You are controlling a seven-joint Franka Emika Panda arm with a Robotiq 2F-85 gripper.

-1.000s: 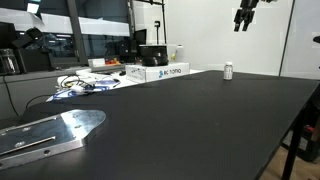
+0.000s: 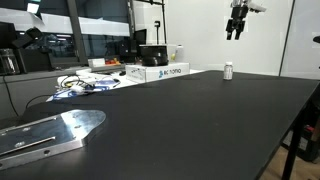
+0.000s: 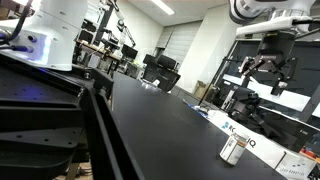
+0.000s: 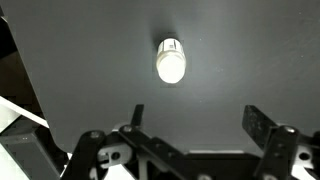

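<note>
A small white cylinder (image 2: 228, 71), like a can or bottle, stands upright on the dark table (image 2: 180, 118) in exterior view 1. The same cylinder (image 3: 234, 148) shows near the table edge in exterior view 2. Seen from above in the wrist view, the white cylinder (image 4: 171, 62) lies beyond the fingertips, above the middle of the picture. My gripper is open with its fingers wide apart and empty. High over the table hangs the gripper (image 2: 234, 34), above the cylinder and clear of it.
A metal tray (image 2: 52, 136) rests on the table's near left part. Behind the table are a white box (image 2: 157, 72) with lettering and a heap of cables and items (image 2: 85, 82). Most of the tabletop is bare.
My gripper has come down and moved left in exterior view 1, nearer to the space over the cylinder. The cylinder and tray have stayed where they were.
</note>
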